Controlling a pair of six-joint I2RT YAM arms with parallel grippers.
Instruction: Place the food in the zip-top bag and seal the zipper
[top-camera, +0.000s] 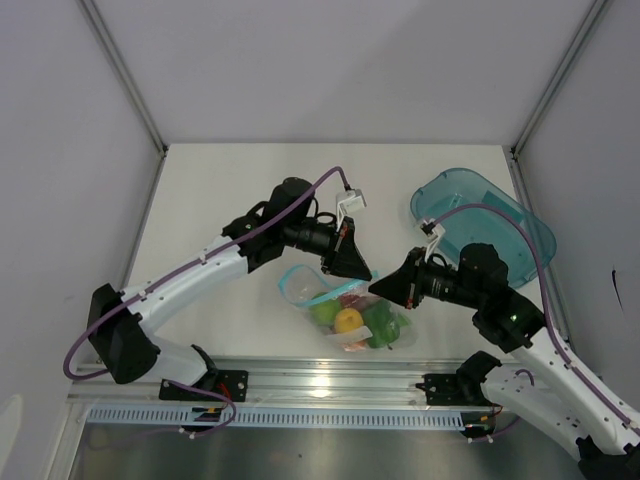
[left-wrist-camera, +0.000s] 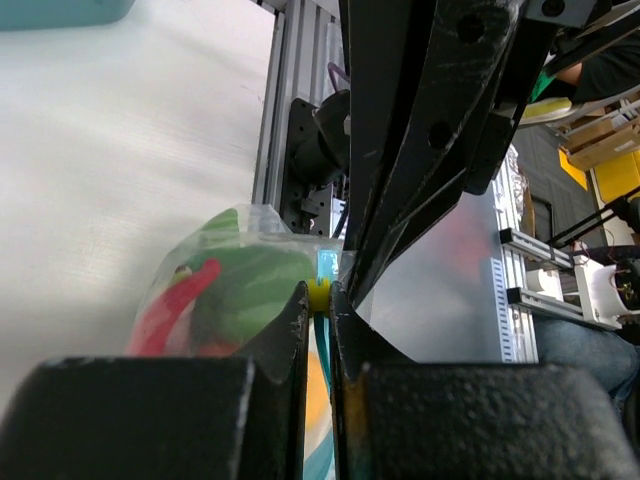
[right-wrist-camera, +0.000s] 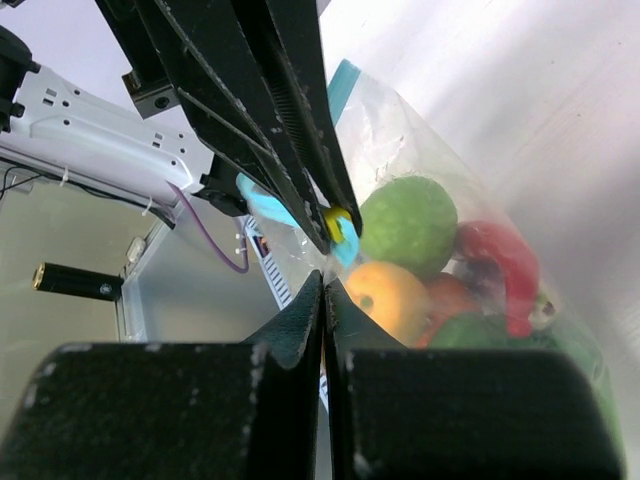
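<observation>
The clear zip bag (top-camera: 350, 320) with a blue zipper strip rests at the front of the table, holding a green fruit (right-wrist-camera: 408, 225), an orange fruit (right-wrist-camera: 386, 300), a red pepper (right-wrist-camera: 503, 255) and green items. My left gripper is shut on the bag's zipper, at its small yellow slider (right-wrist-camera: 335, 225) and blue strip. My right gripper is shut, nothing showing between its fingertips, just beside the left gripper along the zipper edge. In the top view both grippers hover over the bag.
A teal plastic bin (top-camera: 480, 200) sits at the back right of the table. The white tabletop (top-camera: 240, 175) is otherwise clear at the back and left. The metal front rail (top-camera: 320, 370) runs just below the bag.
</observation>
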